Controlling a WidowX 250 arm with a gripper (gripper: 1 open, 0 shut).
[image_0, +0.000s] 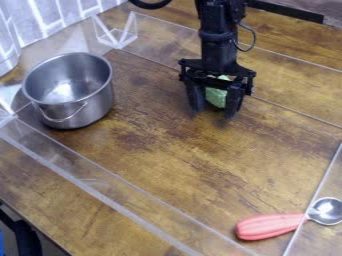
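My black gripper (214, 94) points down at a green object (225, 92) on the wooden table, right of centre toward the back. The fingers straddle the green thing, which is largely hidden behind them; whether they grip it is unclear.
A steel pot (64, 88) stands at the left. A pink-handled scoop (274, 225) lies at the front right. Clear plastic edges border the table (160, 160), whose middle foreground is free.
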